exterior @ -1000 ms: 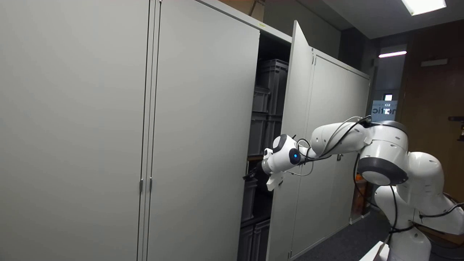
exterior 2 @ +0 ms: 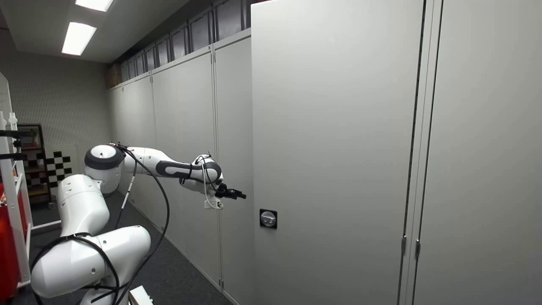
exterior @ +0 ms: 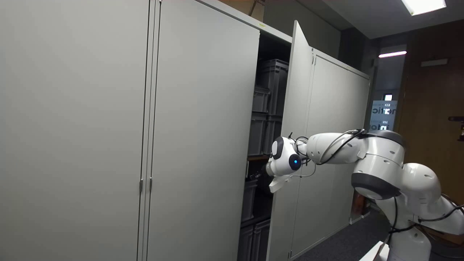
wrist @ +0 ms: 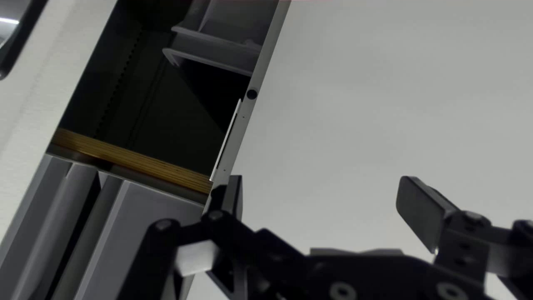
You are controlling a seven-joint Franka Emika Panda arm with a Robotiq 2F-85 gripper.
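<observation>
My gripper is open, with no object between its fingers. The wrist view shows the closed cabinet door (wrist: 389, 120) as a broad grey panel behind both fingers. Its narrow edge (wrist: 265, 62) slants down past the left finger (wrist: 232, 197); whether they touch I cannot tell. The right finger (wrist: 419, 212) appears over the plain panel. In exterior view 1, the gripper (exterior: 256, 174) is by the gap between this closed door and the open door (exterior: 206, 117). A round handle (exterior 2: 268, 218) sits on the open door, right of my gripper.
Grey bins (exterior: 256, 132) are stacked inside the dark cabinet. A wooden shelf edge (wrist: 130, 157) crosses the opening in the wrist view. More closed cabinet doors (exterior 2: 183, 117) line the wall beside the arm. Dark carpet (exterior: 328, 243) lies clear in front.
The gripper has shifted slightly right in exterior view 1, and the wrist has turned. My elbow and forearm sit a little lower. The cabinet doors look unmoved.
</observation>
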